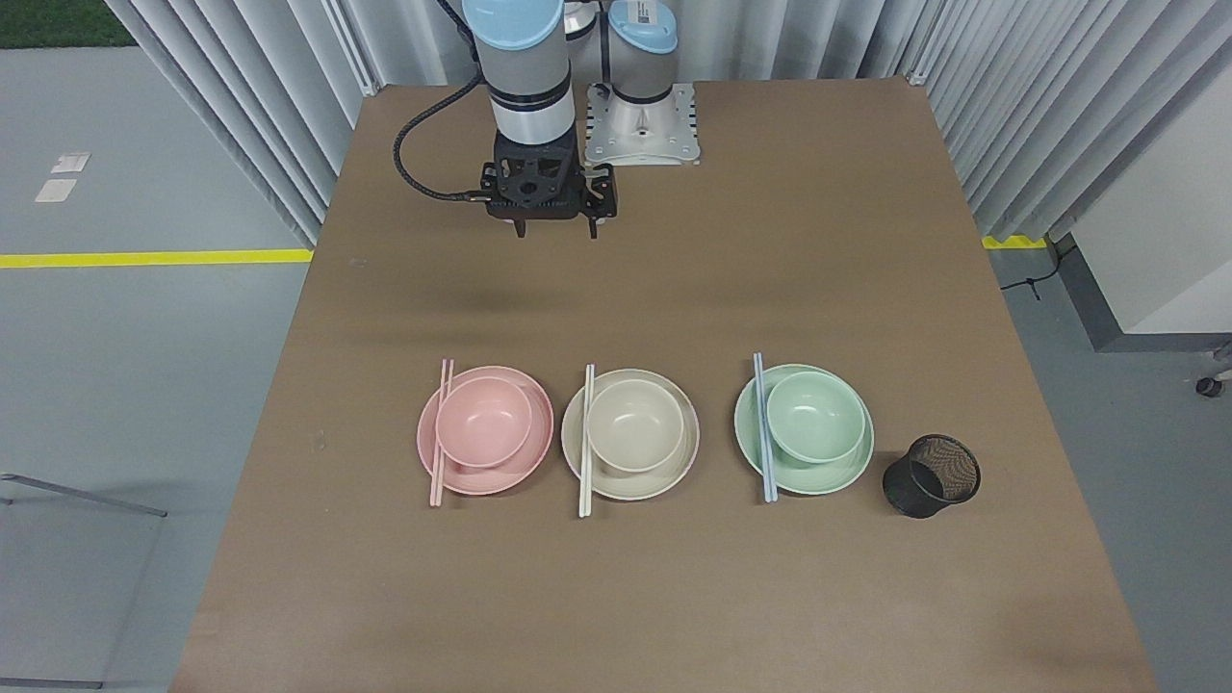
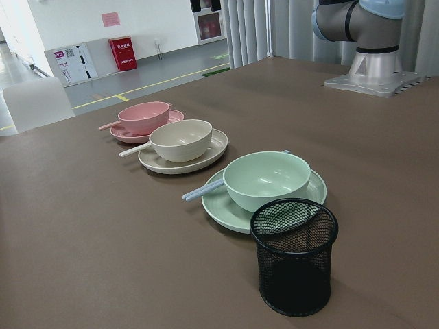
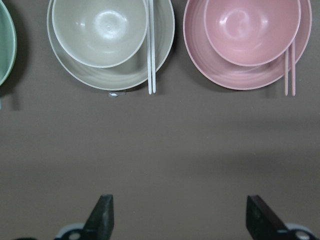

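Observation:
My gripper (image 1: 556, 225) hangs over the back of the brown table with its fingers apart and nothing between them. In front of it, in a row, sit three place settings: a pink bowl (image 1: 485, 422) on a pink plate with pink chopsticks (image 1: 436, 481), a cream bowl (image 1: 635, 425) on a cream plate with white chopsticks (image 1: 585, 491), and a mint bowl (image 1: 815, 414) on a mint plate with pale blue chopsticks (image 1: 770, 479). Each chopstick pair lies along one side of its bowl, across the plate.
A black mesh cup (image 1: 931, 475) stands beside the mint setting, at the right end of the row. The table (image 1: 647, 589) is bare in front of the row and between the row and the arm's base (image 1: 641, 139).

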